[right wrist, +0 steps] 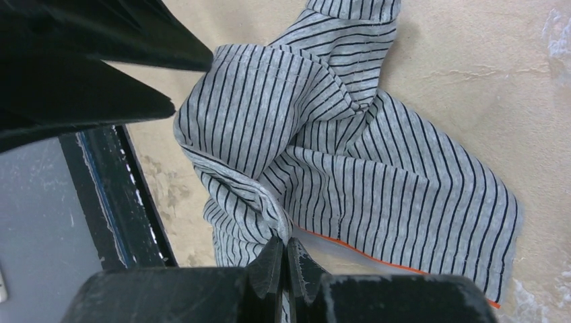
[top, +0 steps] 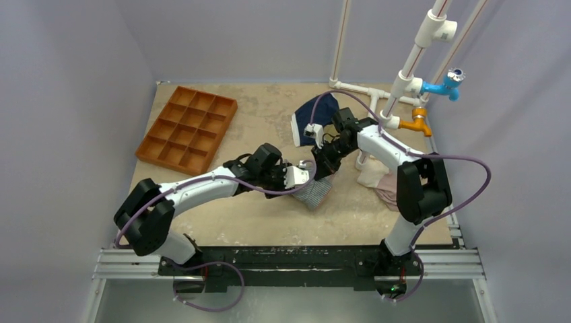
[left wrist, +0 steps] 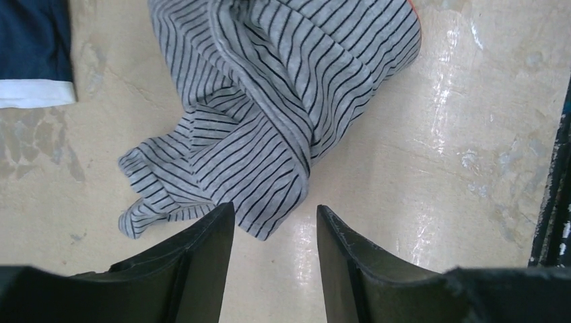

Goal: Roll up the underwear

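The grey-and-black striped underwear [top: 314, 194] lies crumpled in the middle of the table, with a raised fold [left wrist: 283, 131] running along it. In the right wrist view that fold leads up to my right gripper, whose fingertips are shut and pinch the cloth. An orange-red edge [right wrist: 377, 259] shows on the lower layer. My left gripper stands partly open above the table near the free end of the underwear, with no cloth gripped. Its dark fingers [right wrist: 155, 33] also reach in beside the cloth in the right wrist view.
A brown compartment tray [top: 186, 128] sits at the back left, empty. Dark blue cloth [top: 313, 118] lies behind the underwear, and pinkish cloth [top: 387, 188] rests by the white pipes [top: 374, 101] on the right. Bare table lies in front.
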